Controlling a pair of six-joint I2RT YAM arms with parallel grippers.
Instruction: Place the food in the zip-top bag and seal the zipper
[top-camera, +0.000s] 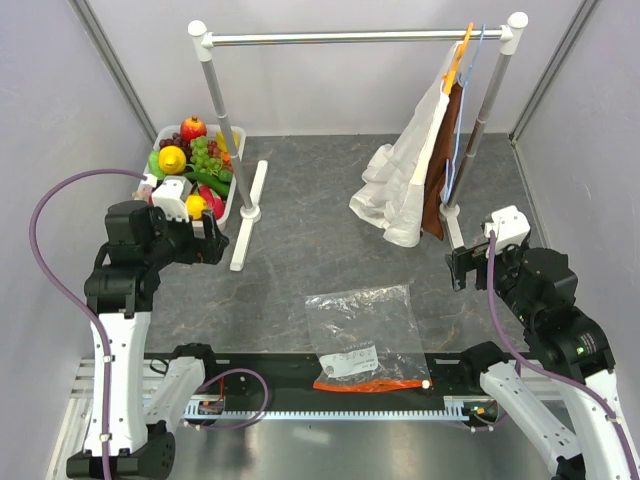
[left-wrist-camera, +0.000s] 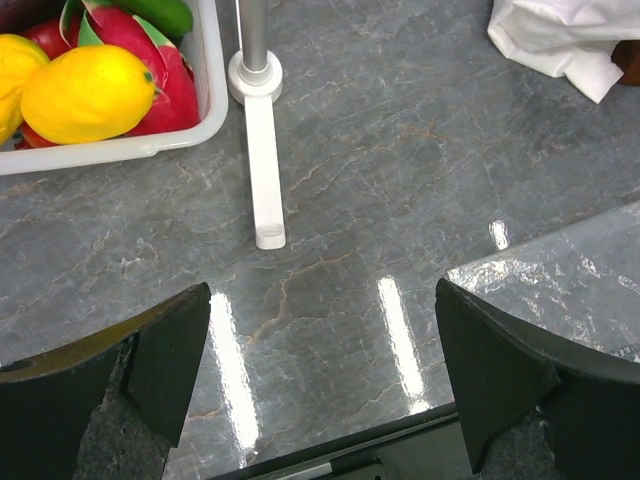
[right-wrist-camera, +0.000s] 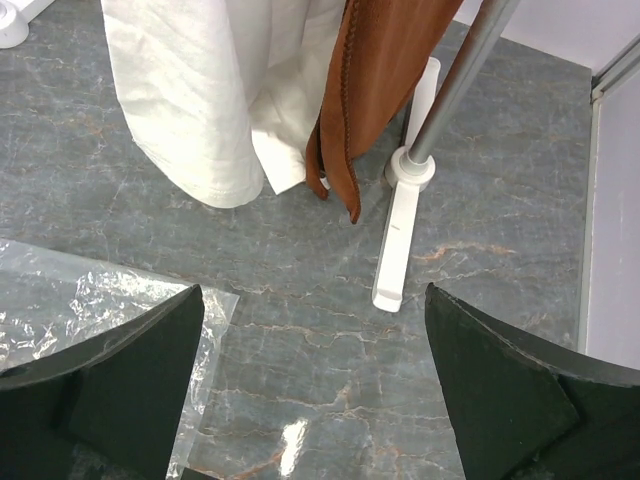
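A clear zip top bag (top-camera: 365, 325) with a white label and orange zipper edge lies flat at the front centre; its corner also shows in both wrist views. A white bin (left-wrist-camera: 212, 90) at the back left holds several food items, including a yellow fruit (left-wrist-camera: 85, 92), a red dragon fruit (left-wrist-camera: 170, 95), grapes and greens. My left gripper (top-camera: 205, 240) hangs open and empty in front of the bin, left of the bag. My right gripper (top-camera: 466, 265) is open and empty, above the floor right of the bag.
A metal rack (top-camera: 330, 38) spans the back, its feet on both sides. White cloth (top-camera: 395, 190) and brown garments (right-wrist-camera: 360, 90) hang from its right end and reach low. The grey floor (top-camera: 300, 200) is clear in the middle. Walls close in the sides.
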